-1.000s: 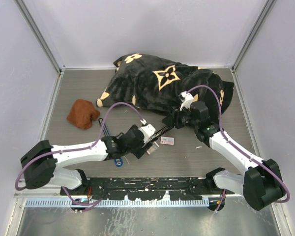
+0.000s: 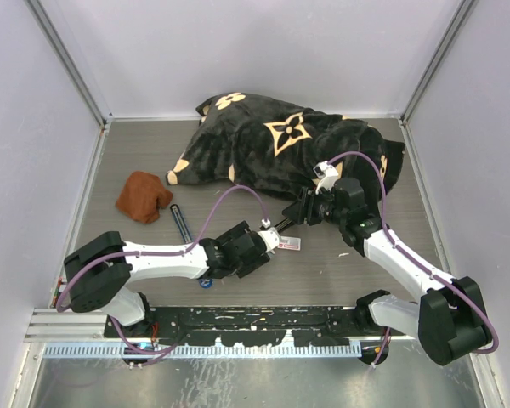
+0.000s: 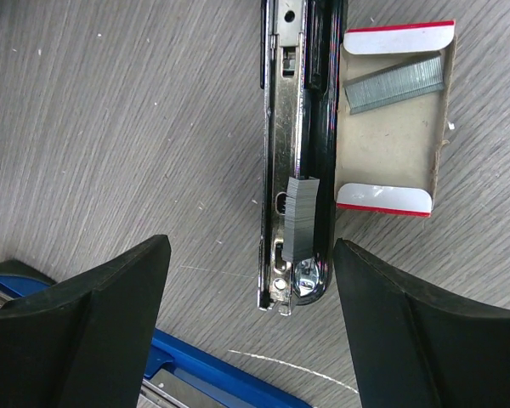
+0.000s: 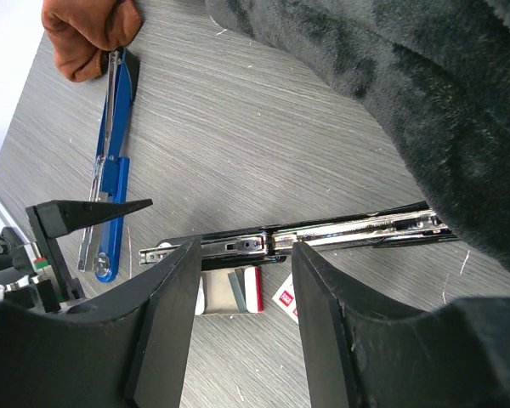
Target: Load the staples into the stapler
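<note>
A black stapler lies opened out on the table, its metal magazine (image 3: pixel 280 157) running lengthwise in the left wrist view. One strip of staples (image 3: pixel 301 219) rests on the magazine near its end, tilted and partly over its side. Around that end, my left gripper stands open, nothing between its fingers. A small open staple box (image 3: pixel 391 153) sits alongside with another staple strip (image 3: pixel 398 85) inside. My right gripper is open above the stapler's middle (image 4: pixel 268 242), empty. In the top view, my left gripper (image 2: pixel 253 248) hides most of the stapler.
A blue stapler (image 4: pixel 112 183) lies to the left, near a brown cloth (image 2: pixel 144 197). The dark patterned blanket (image 2: pixel 280 140) fills the back and covers part of the black stapler's far end. A white and red box cover (image 2: pixel 289 243) lies in front of the right gripper.
My left arm has moved to the right, its gripper now covering more of the stapler and the open box. The right gripper has shifted only slightly.
</note>
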